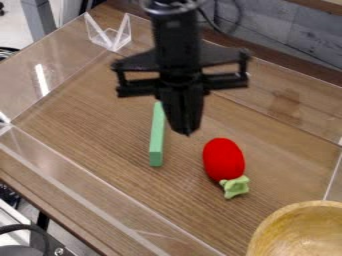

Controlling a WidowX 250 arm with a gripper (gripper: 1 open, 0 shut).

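Note:
A dark robot arm hangs from the top centre, its gripper [179, 92] above the wooden table; its fingertips are hard to make out. A green bar [156, 148] lies upright in the view, left of centre. A red oval object [222, 157] with a pale green end [234, 186] lies to its right, below the gripper in the view.
A yellow bowl [301, 232] sits at the bottom right corner. A clear plastic item [110, 32] is at the back left. Cables lie at the lower left. Much of the table's left side is clear.

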